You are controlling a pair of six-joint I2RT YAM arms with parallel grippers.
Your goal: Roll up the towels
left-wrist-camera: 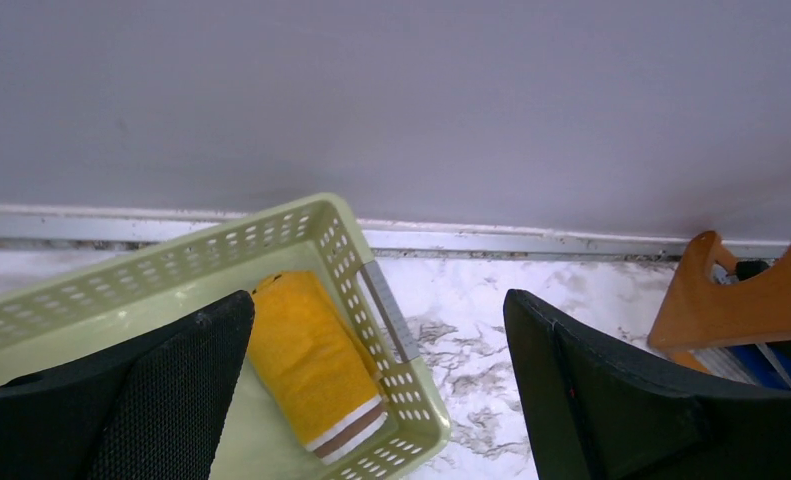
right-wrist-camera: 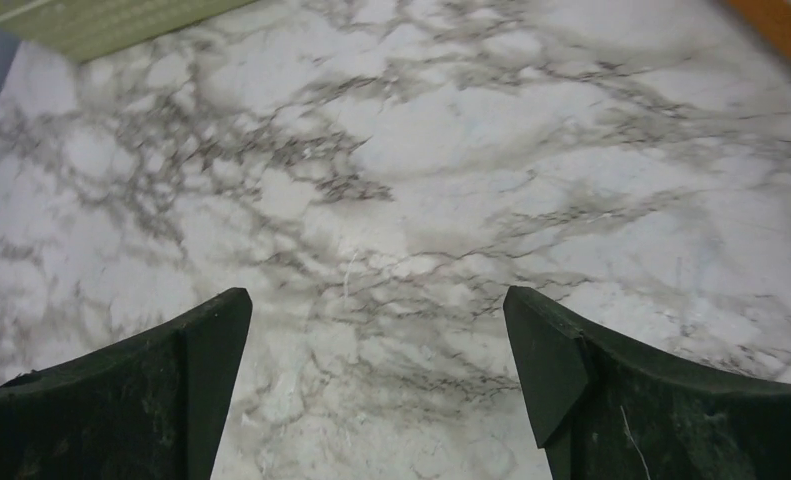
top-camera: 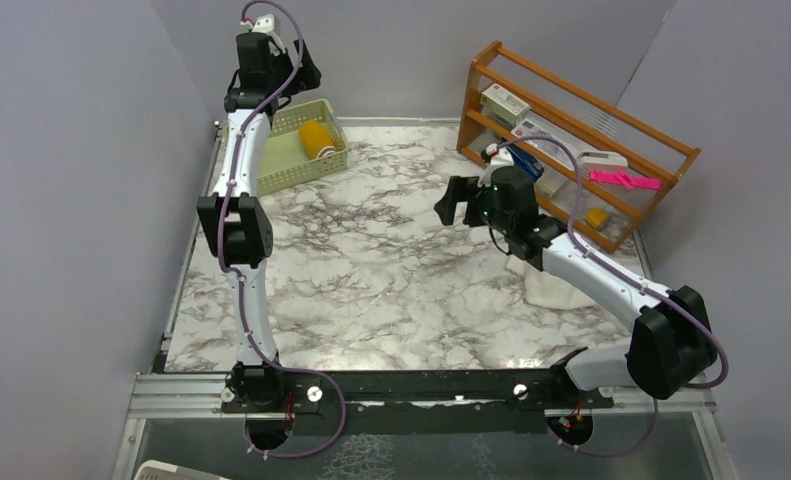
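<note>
A rolled orange towel (left-wrist-camera: pixel 311 360) with a white and brown striped end lies in the pale green basket (top-camera: pixel 303 176), against its right side. My left gripper (top-camera: pixel 309 68) stands above and behind the basket, open, nothing held. In the left wrist view its fingers (left-wrist-camera: pixel 161 390) are wide apart and clear of the towel. The right gripper (top-camera: pixel 453 205) is over the middle right of the table, open and empty. A white cloth (top-camera: pixel 553 288) lies on the table at the right, partly hidden by the right arm; whether it is a towel I cannot tell.
A wooden rack (top-camera: pixel 571 95) with boxes and a pink object (top-camera: pixel 626 179) stands at the back right. The marble table (top-camera: pixel 361 290) is bare across its middle and front. Grey walls close off the back and sides.
</note>
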